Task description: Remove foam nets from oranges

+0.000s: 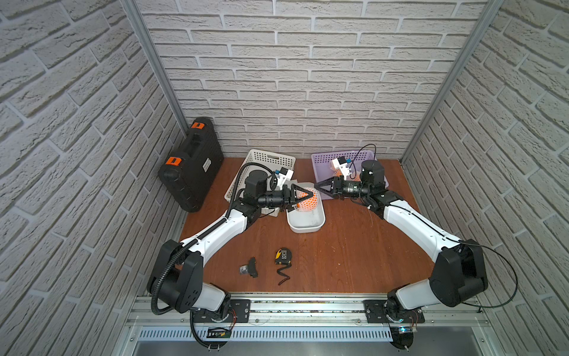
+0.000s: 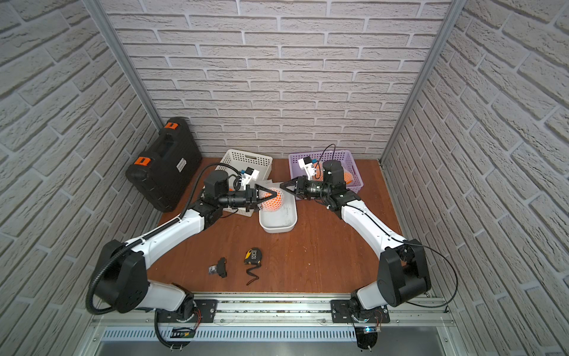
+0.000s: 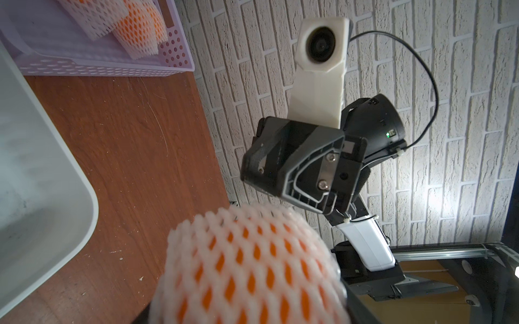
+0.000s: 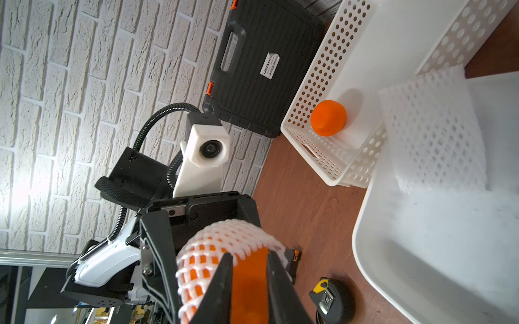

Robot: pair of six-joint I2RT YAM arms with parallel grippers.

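My left gripper (image 1: 299,197) is shut on an orange in a white foam net, held over the front of the white tray (image 4: 421,243); the right wrist view shows bare orange peel at the net's opening. My right gripper (image 1: 324,185) faces it from the right, close by, its fingers part open with the orange's bare peel seen between them. An empty foam net (image 4: 432,132) lies in the white tray. A bare orange (image 4: 328,118) sits in the white perforated basket (image 4: 332,48). Netted oranges (image 3: 135,29) lie in the purple basket (image 3: 108,67).
A black case (image 1: 189,166) stands at the left wall. A tape measure (image 1: 282,256) and a small black tool (image 1: 252,267) lie at the front left. The front right of the table is clear.
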